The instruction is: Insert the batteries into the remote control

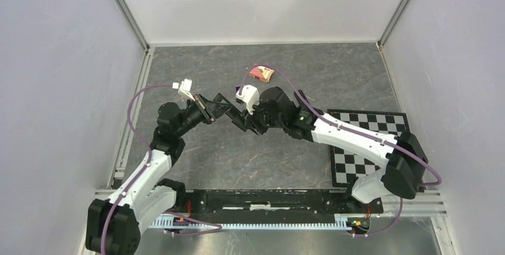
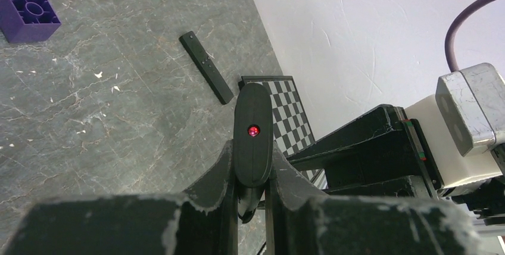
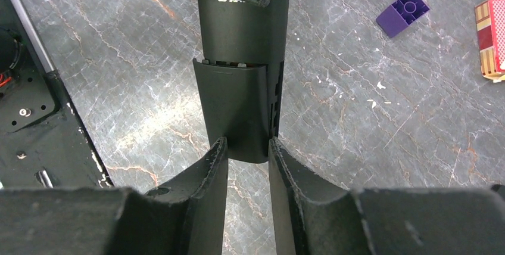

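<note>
The black remote (image 1: 231, 112) is held in the air between both grippers. My left gripper is shut on it; in the left wrist view it points end-on, its red lens toward the camera. My right gripper is shut at the lower end of the battery cover (image 3: 232, 106), which in the right wrist view sits slightly askew on the remote's back, with a gap along its upper and right edges. I see no loose batteries.
A purple block (image 3: 398, 18) and a red-striped box (image 1: 261, 73) lie behind the grippers. A second dark remote (image 2: 206, 67) lies on the table near the checkerboard (image 1: 369, 125) at right. The front middle of the table is clear.
</note>
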